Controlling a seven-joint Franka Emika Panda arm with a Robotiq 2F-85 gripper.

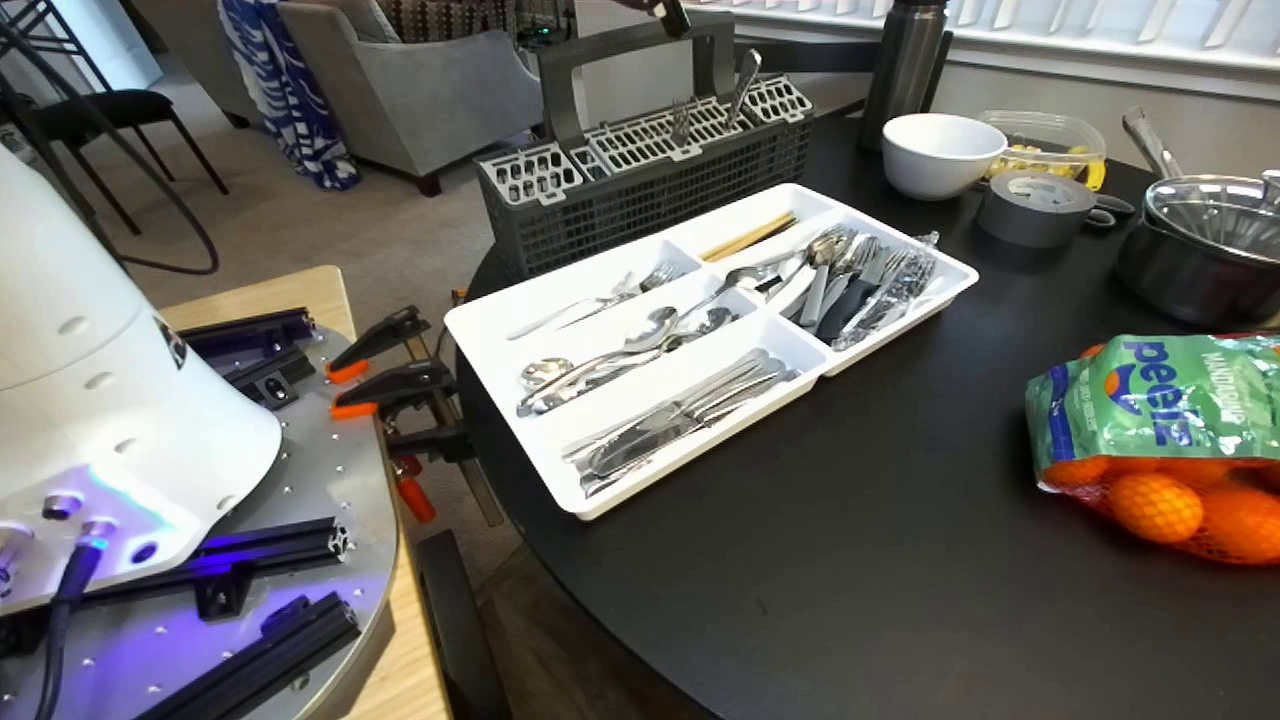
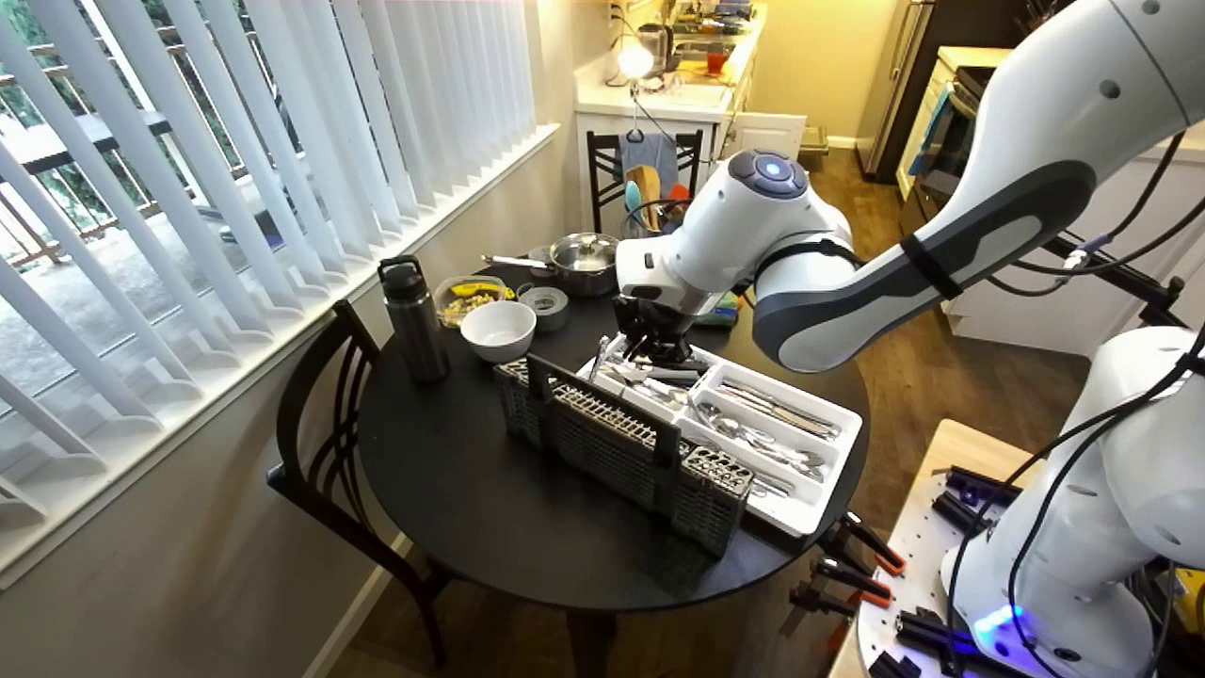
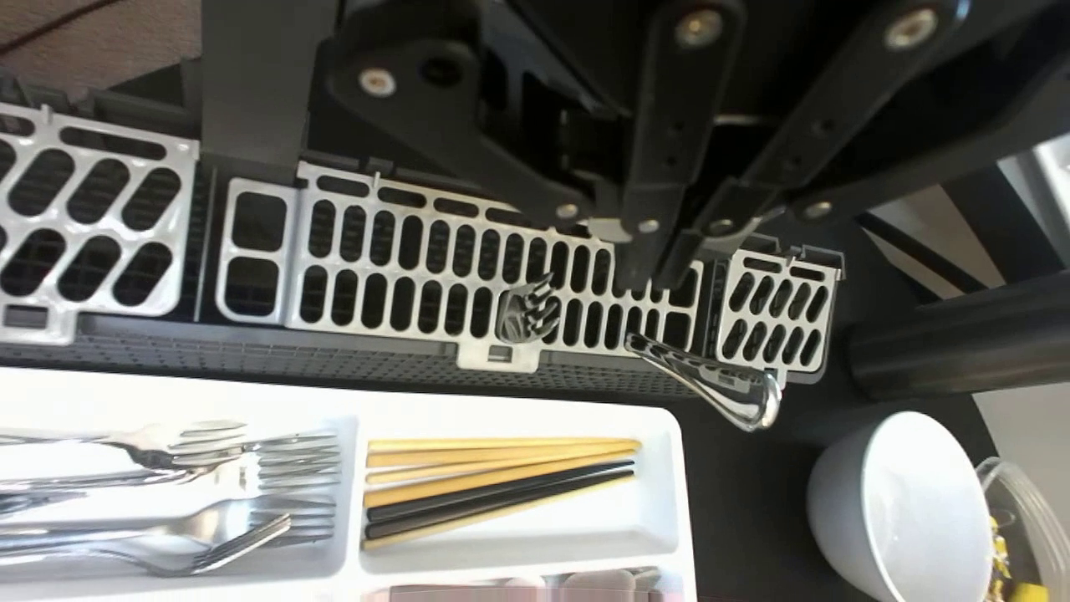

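My gripper hangs above the grey cutlery basket, its dark fingers close together. It looks shut; whether anything sits between its tips is too dark to tell. In exterior view 1 only its tip shows, at the top edge. A fork head sticks up from the basket's middle section, apart from the fingers. To its right, a shiny utensil handle leans out over the front edge. A white cutlery tray stands alongside, with forks, chopsticks, spoons and knives in separate compartments.
A white bowl, a tape roll and a steel bottle stand past the basket. A pot and a bag of mandarins lie farther right. Bare black table spreads before the tray.
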